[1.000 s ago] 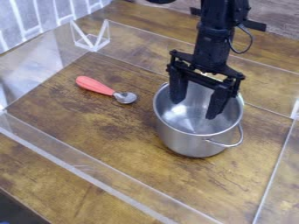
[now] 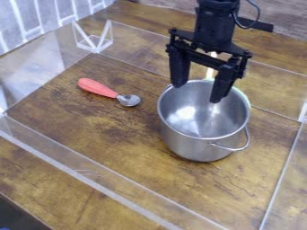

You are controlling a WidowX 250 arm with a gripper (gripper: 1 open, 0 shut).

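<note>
My black gripper point(image 2: 202, 75) hangs over a steel pot point(image 2: 204, 128), its two fingers spread open at about rim height, the right one partly over the pot's inside. A pale object, too hidden to identify, shows behind the gripper at the pot's far side. A red-handled utensil point(image 2: 106, 91) with a silver head lies on the wooden table to the left of the pot.
The wooden table point(image 2: 96, 162) is clear at the front. A white wire-like piece point(image 2: 93, 36) stands at the back left. Clear panels or edges run along the left and right sides.
The gripper has risen from lower inside the pot to above it, uncovering more of the pot's interior. The pot and the utensil have not visibly moved.
</note>
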